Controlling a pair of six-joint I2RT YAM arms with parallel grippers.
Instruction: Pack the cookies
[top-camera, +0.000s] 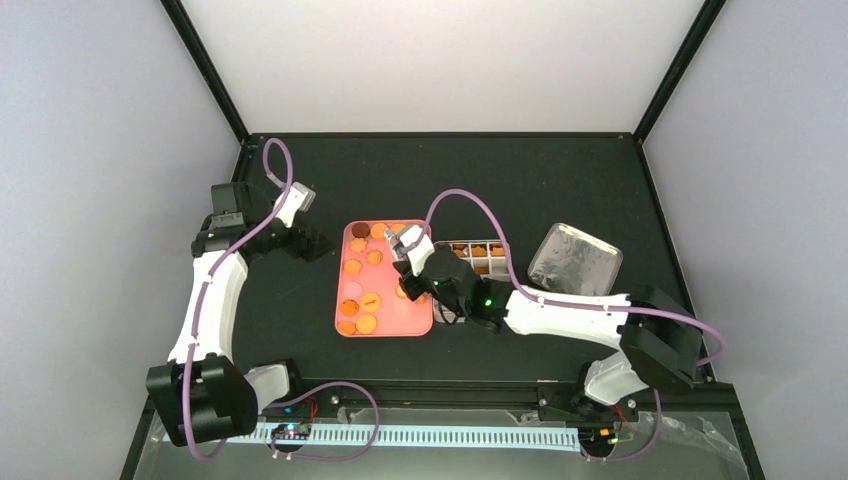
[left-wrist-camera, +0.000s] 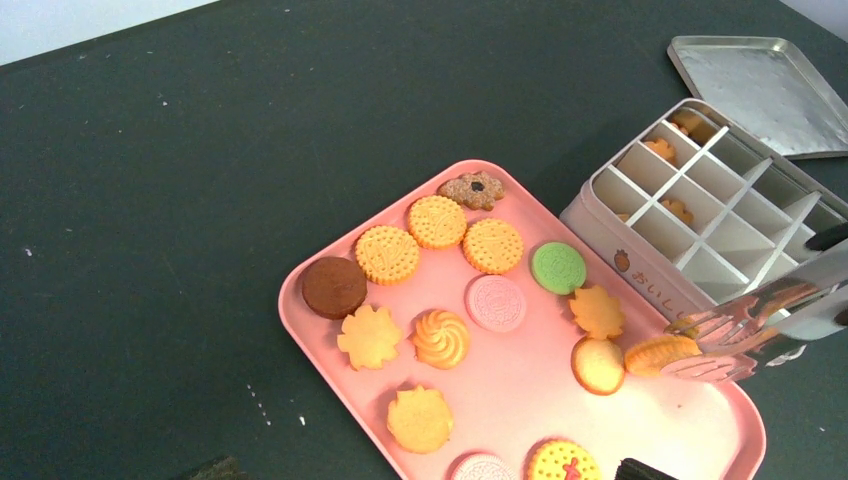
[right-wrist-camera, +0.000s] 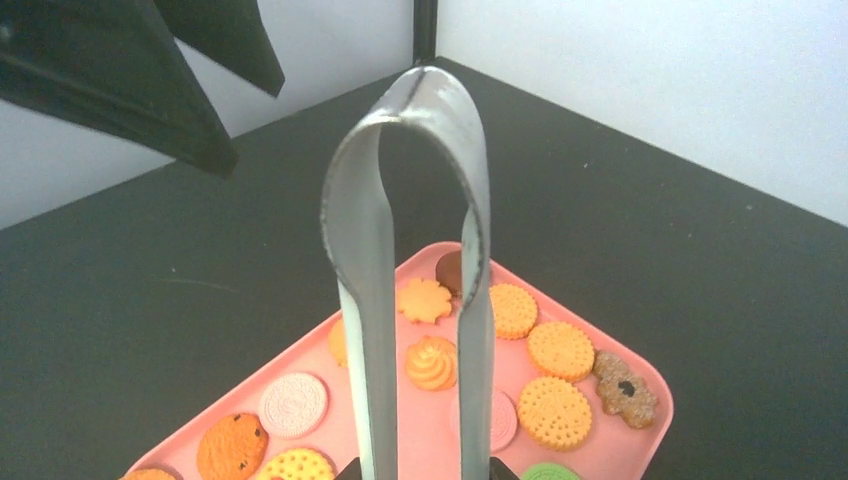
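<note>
A pink tray (left-wrist-camera: 640, 450) holds assorted cookies, among them a chocolate round (left-wrist-camera: 334, 288), a green round (left-wrist-camera: 558, 267) and a swirl cookie (left-wrist-camera: 440, 339). Metal tongs (right-wrist-camera: 376, 260) rise from my right gripper (top-camera: 410, 284), which is closed around them over the tray's right side. In the left wrist view the tong tips flank one end of a golden cookie (left-wrist-camera: 660, 354); whether they pinch it I cannot tell. Beside the tray stands the white divided box (left-wrist-camera: 630, 235), some cells holding cookies. My left gripper (top-camera: 320, 245) hangs open and empty left of the tray.
A silver metal lid or tray (top-camera: 575, 260) lies right of the box. Bare black table (left-wrist-camera: 150, 250) surrounds the pink tray at the left and back. The right forearm (top-camera: 560, 312) crosses in front of the box.
</note>
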